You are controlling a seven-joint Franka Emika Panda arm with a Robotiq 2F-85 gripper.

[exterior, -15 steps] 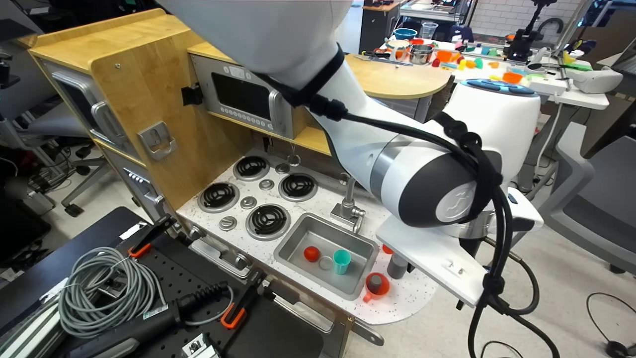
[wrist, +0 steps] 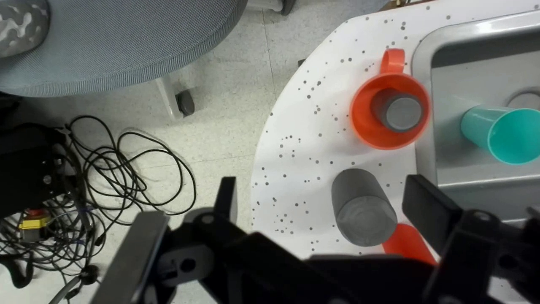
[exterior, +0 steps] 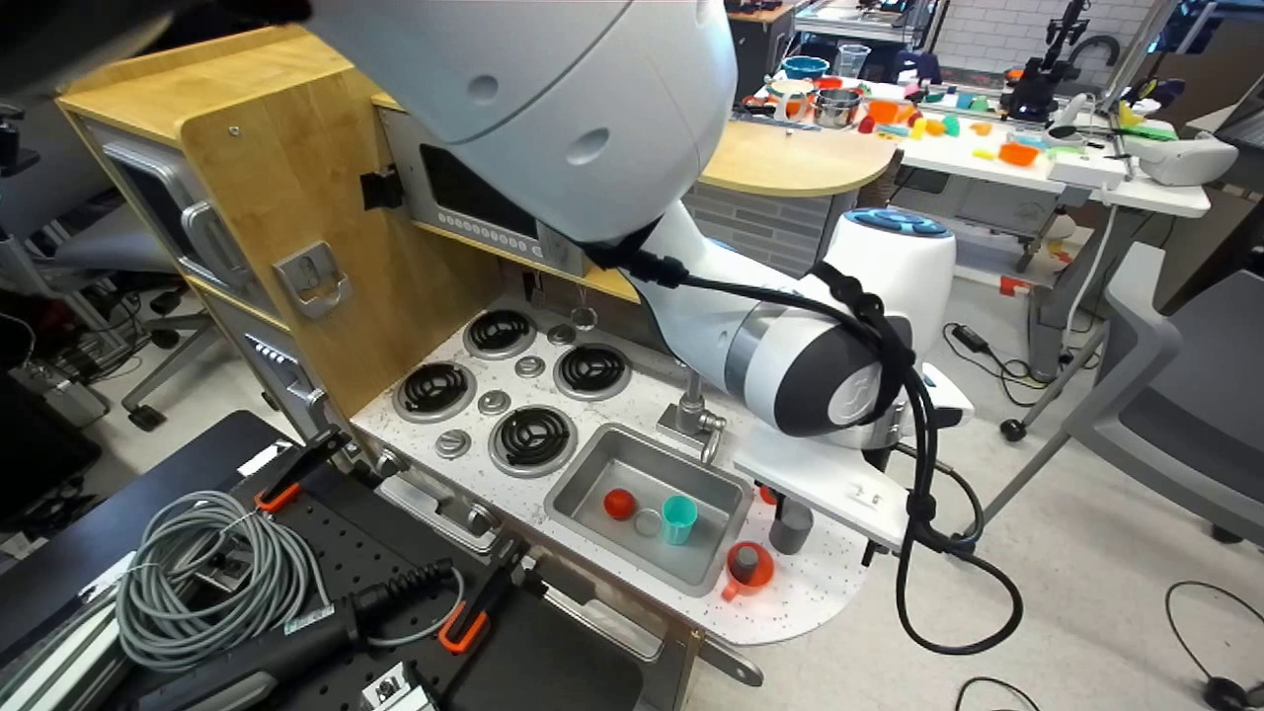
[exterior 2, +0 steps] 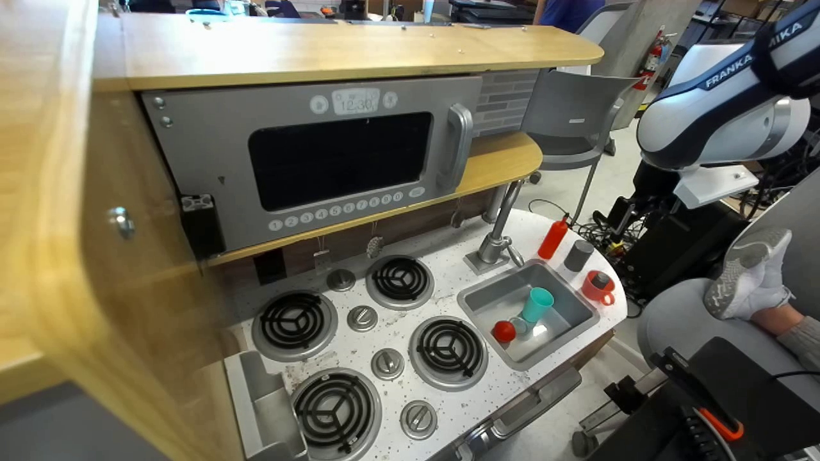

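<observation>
My gripper stands open above the rounded counter end, nothing between its fingers. A grey cylinder point(wrist: 365, 218) stands below, between the two fingers in the wrist view but apart from them. Partly hidden behind it is a red bottle point(wrist: 407, 243), seen upright beside the sink in the second exterior view point(exterior 2: 553, 238). An orange mug point(wrist: 362, 119) sits near the sink's edge with a smaller grey cylinder point(wrist: 403, 114) inside. In the sink point(exterior 2: 470, 303) are a teal cup point(exterior 2: 538, 304), a red ball-like item point(exterior 2: 504, 331) and a clear round item.
The faucet point(exterior 2: 498, 230) rises behind the sink. To the left are several stove burners point(exterior 2: 448, 353) and a microwave point(exterior 2: 207, 138) under a wooden shelf. Past the counter's rounded edge lie floor, cables point(wrist: 136, 172) and a chair point(wrist: 152, 45). White counter left of the grey cylinder is bare.
The arm has shifted left and farther back in the first exterior view, its wrist now nearer the grey cylinder. The objects on the counter and in the sink look unmoved.
</observation>
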